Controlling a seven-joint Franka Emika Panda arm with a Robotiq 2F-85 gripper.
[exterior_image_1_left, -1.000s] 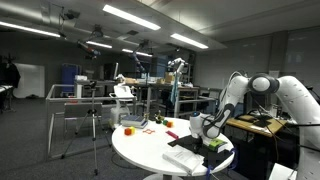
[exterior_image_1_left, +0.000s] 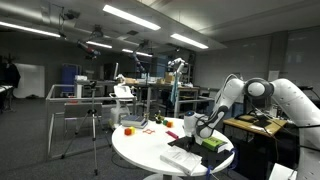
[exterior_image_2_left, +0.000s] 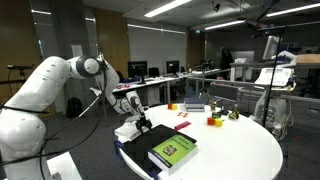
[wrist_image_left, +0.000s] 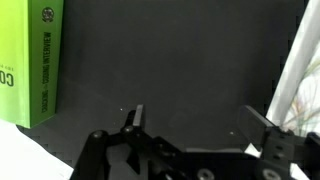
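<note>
My gripper is open over a black mat (wrist_image_left: 170, 60), and nothing stands between its fingers. A green book (wrist_image_left: 25, 60) with "Cracking the Coding Interview" on its spine lies at the left in the wrist view. In exterior view 2 the same green book (exterior_image_2_left: 172, 151) rests on the black mat, near the table's front edge. A white object (wrist_image_left: 300, 80) edges the mat on the right of the wrist view; exterior view 1 shows a white book or box (exterior_image_1_left: 180, 158) there. The gripper (exterior_image_2_left: 143, 126) hangs near the mat's far side.
Small red and yellow objects (exterior_image_2_left: 214, 121) sit toward the back of the white round table (exterior_image_2_left: 250, 145). A red item (exterior_image_2_left: 182, 126) lies behind the mat. The table's right part in exterior view 2 is bare.
The arm has shifted and stretched left in exterior view 1, away from the green book and toward the white object. The objects on the table appear unmoved.
</note>
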